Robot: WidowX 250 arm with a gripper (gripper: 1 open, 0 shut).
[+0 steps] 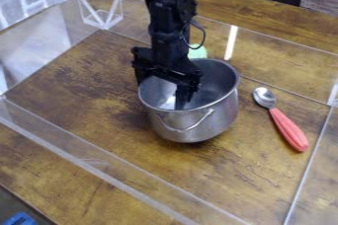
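A black robot arm reaches down from the top centre to a steel pot (pixel 199 120) with a wire handle on its front. The gripper (pixel 169 86) is at the pot's left rim, its fingers partly inside the pot. Whether it is open, shut or holding the rim cannot be made out against the dark body.
A spoon with a red handle (pixel 288 128) lies right of the pot. A pale green item (pixel 196 52) sits behind the pot, partly hidden. The wooden surface (pixel 79 101) is clear on the left and in front. A blue object (pixel 16 217) shows at the bottom left corner.
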